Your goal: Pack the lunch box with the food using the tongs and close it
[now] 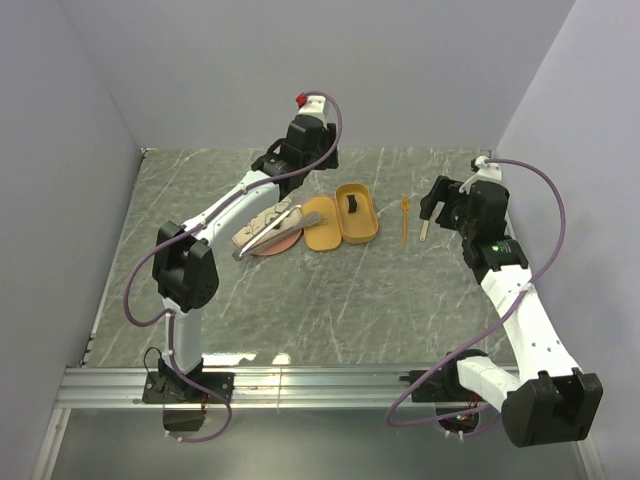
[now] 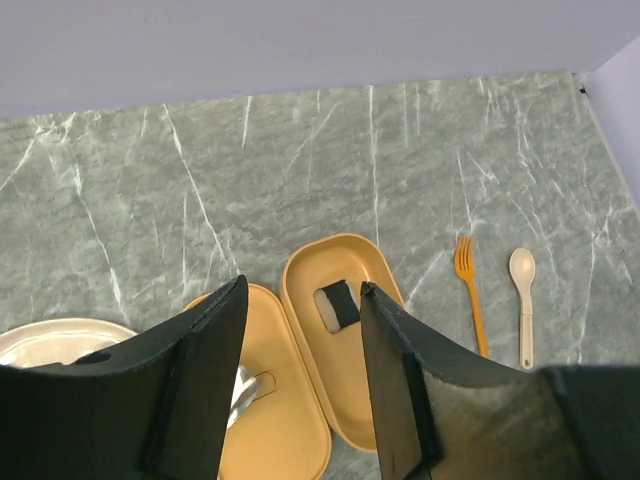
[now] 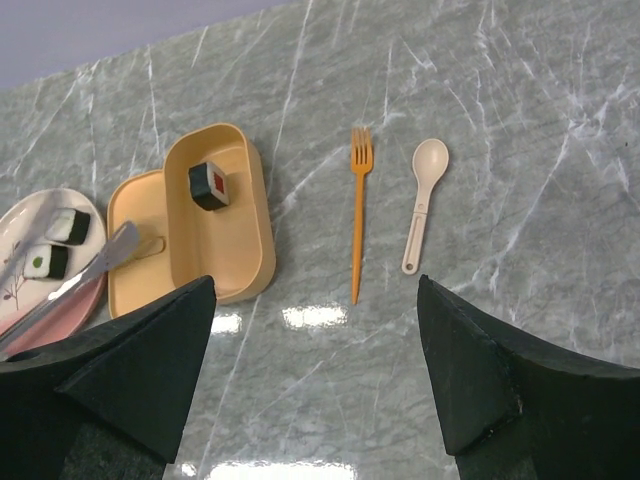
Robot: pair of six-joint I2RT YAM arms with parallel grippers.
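An orange lunch box (image 1: 358,229) with one piece of sushi (image 2: 336,306) in it sits beside its orange lid (image 2: 280,420). A round plate lies to the left; in the right wrist view it holds sushi pieces (image 3: 67,225). My left gripper (image 1: 318,155) is raised over this group, fingers apart and empty in its wrist view; pale blurred streaks cross plate and lid. My right gripper hangs at the right, open and empty, near the orange fork (image 3: 358,220) and pale spoon (image 3: 423,190).
The front of the grey marble table (image 1: 330,310) is clear, as is the back strip behind the lunch box. Walls stand close at the back and both sides.
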